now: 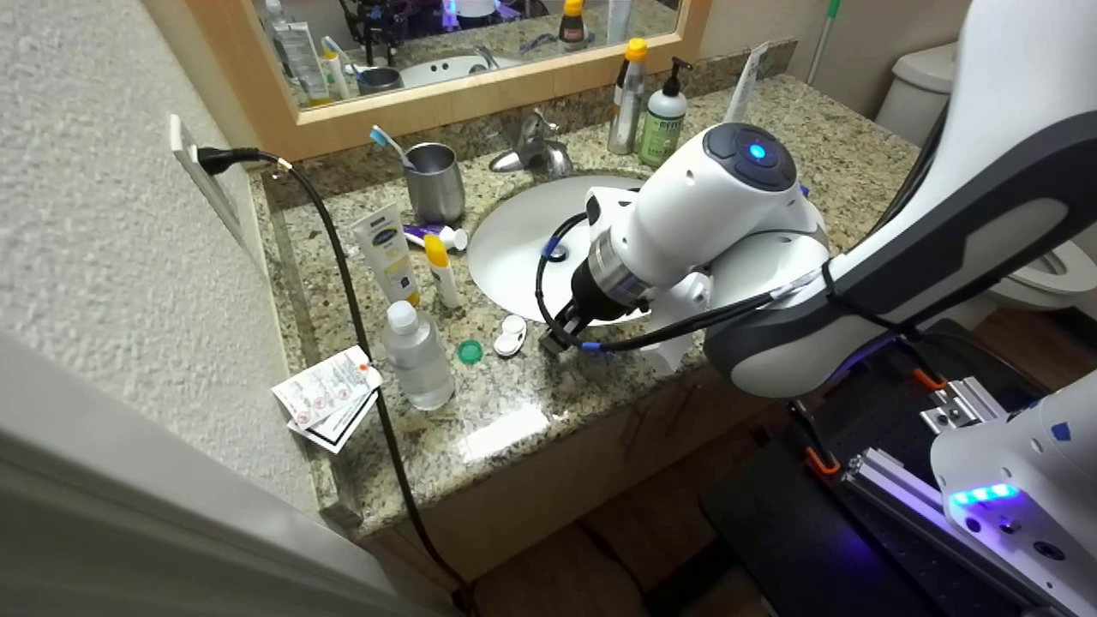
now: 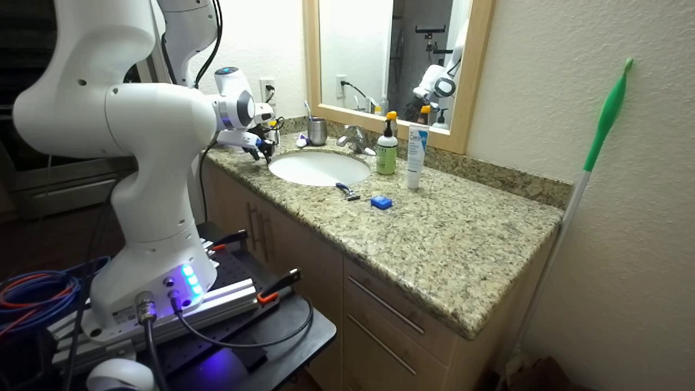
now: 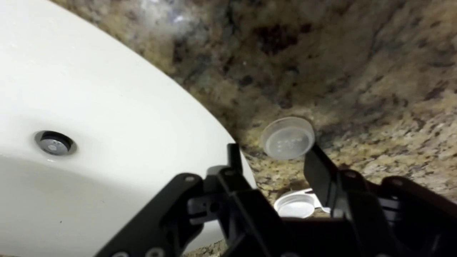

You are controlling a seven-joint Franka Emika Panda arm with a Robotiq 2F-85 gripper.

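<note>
In the wrist view my gripper points down at the counter, its two black fingers standing apart. A small clear round cap or dish (image 3: pixel 287 139) lies at the fingertips, close to the right one; whether they touch I cannot tell. Farther back, partly behind the gripper, is a white lens case (image 3: pixel 295 206). From exterior view 1 this lens case (image 1: pixel 510 336) shows left of my gripper (image 1: pixel 556 340), beside a green round lid (image 1: pixel 470 351). The clear cap cannot be made out there.
The white sink (image 3: pixel 141 111) borders the left finger. A clear bottle (image 1: pixel 418 360), a yellow-capped tube (image 1: pixel 441 272) and a steel cup (image 1: pixel 434 183) stand to the left. A razor (image 2: pixel 348 191) and blue box (image 2: pixel 381 202) lie right of the basin.
</note>
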